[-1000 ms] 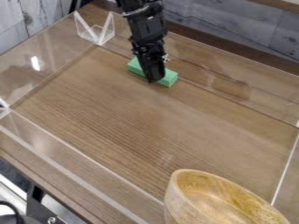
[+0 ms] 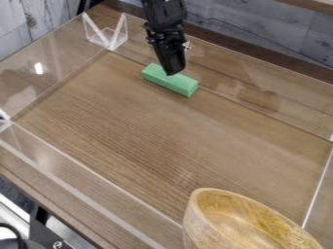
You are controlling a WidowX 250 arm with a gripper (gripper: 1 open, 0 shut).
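Observation:
A small green rectangular block [image 2: 169,82] lies on the wooden table [image 2: 156,146] in the upper middle of the camera view. My dark gripper [image 2: 174,47] hangs just above and behind the block, its tip overlapping the block's back edge in the picture. Whether its fingers are open or shut is too small to tell.
A pale yellow oval bowl [image 2: 240,222] sits at the lower right. A clear V-shaped plastic object [image 2: 104,31] is at the upper left. The middle and right of the table are otherwise clear.
My gripper has moved up and back, away from the green block, which now shows almost fully and lies in about the same place.

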